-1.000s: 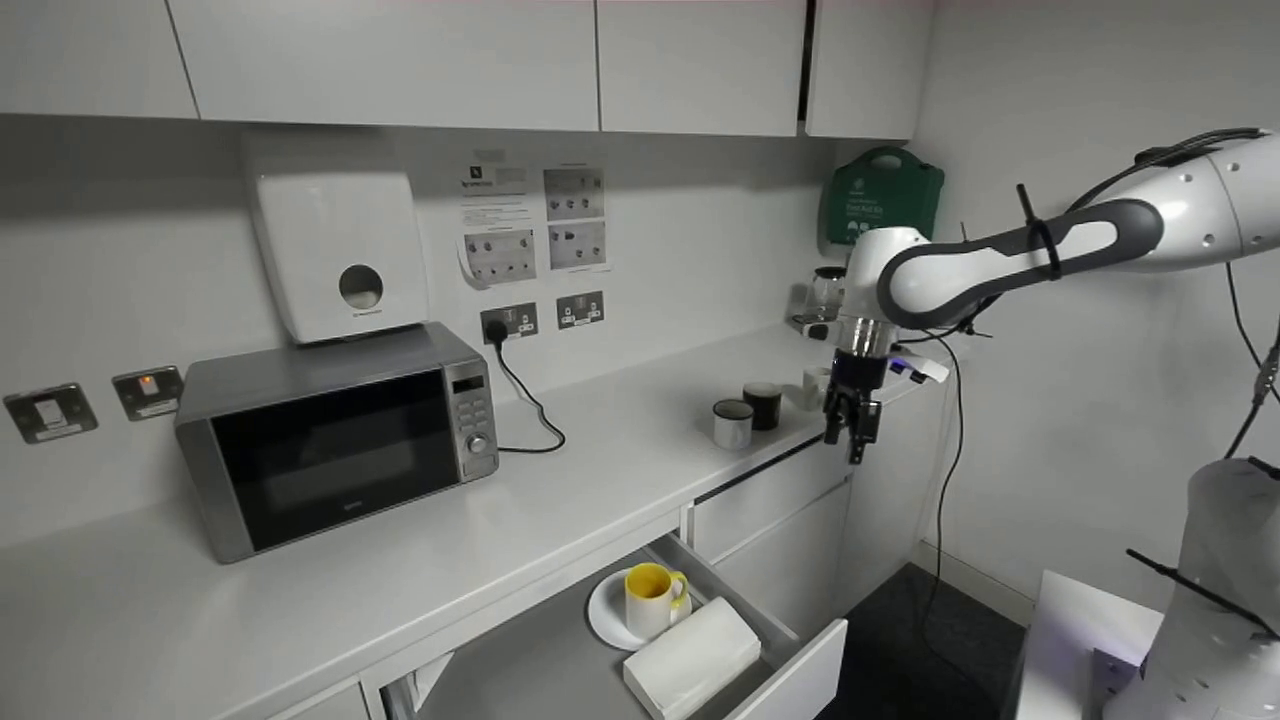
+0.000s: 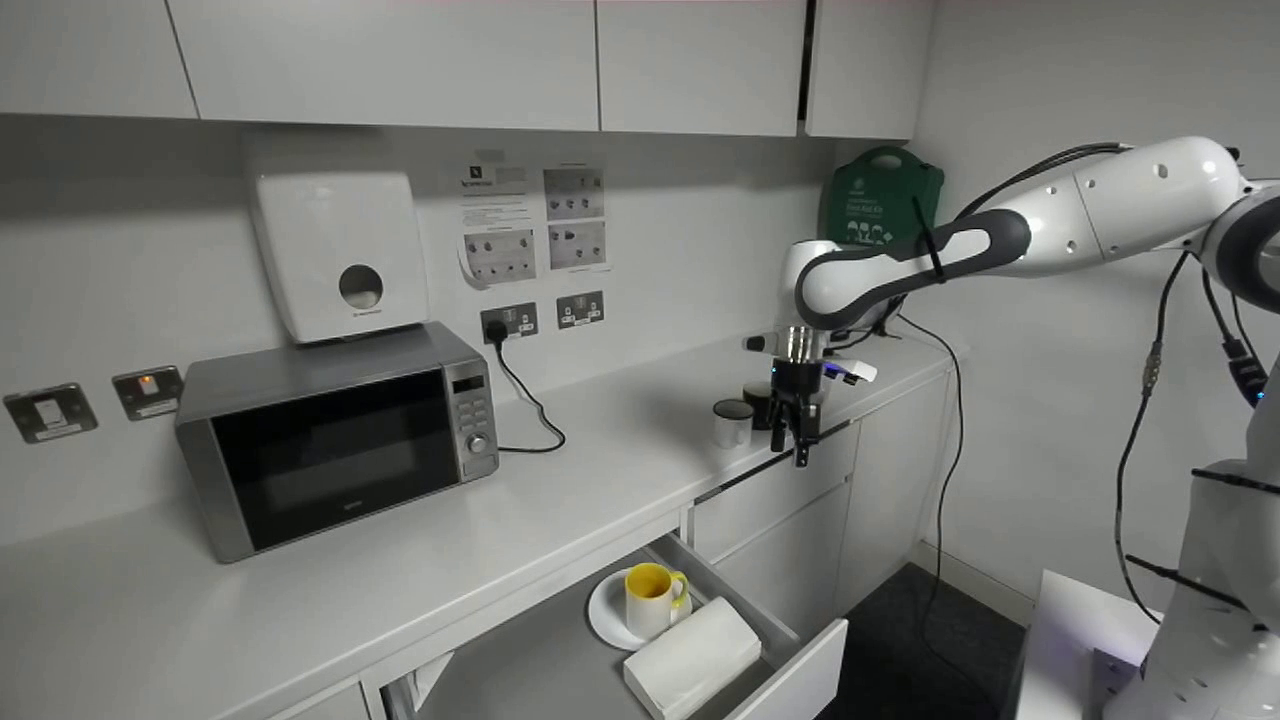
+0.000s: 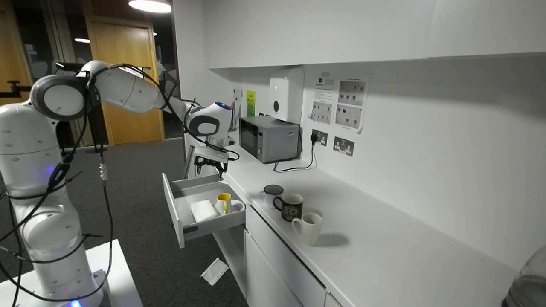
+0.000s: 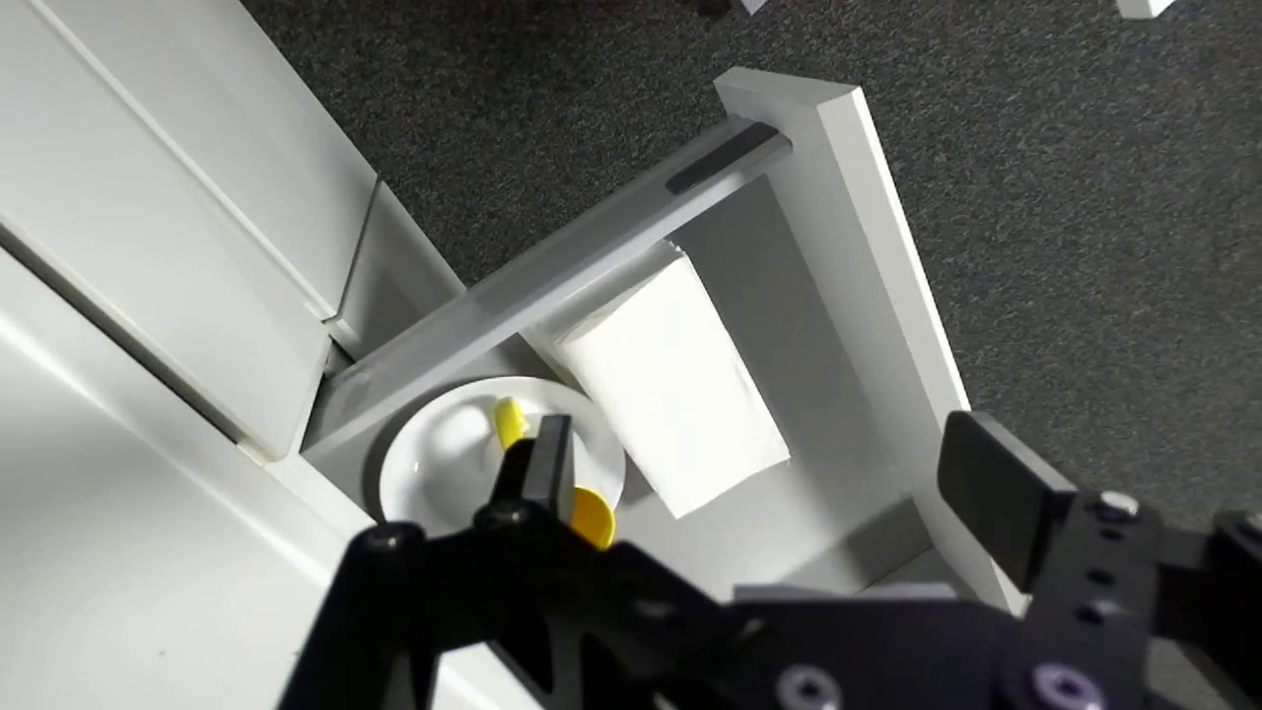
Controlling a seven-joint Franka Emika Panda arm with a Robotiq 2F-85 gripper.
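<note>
Above the pulled-out drawer (image 3: 176, 217) hangs my gripper, its two fingers wide apart with nothing between them. In exterior view 2 the gripper (image 3: 210, 169) is over the drawer's far end. A white mug with a yellow inside and handle (image 2: 649, 600) stands on a white plate (image 2: 603, 618) in the drawer. Beside the plate lies a white paper stack (image 4: 680, 390). From the wrist, one finger partly hides the yellow mug (image 4: 594, 517). Exterior view 1 shows the gripper (image 2: 792, 456) in front of the counter edge, well above drawer level.
On the counter stand a dark-rimmed mug (image 3: 273, 194), a black mug (image 3: 291, 207) and a white mug (image 3: 308, 228). A microwave (image 2: 348, 438) sits farther along. Some white paper (image 3: 215, 271) lies on the floor. The counter between microwave and mugs is clear.
My arm has moved left in exterior view 1, away from the counter's far end, and the gripper now partly covers the mugs. The drawer and its contents have stayed put.
</note>
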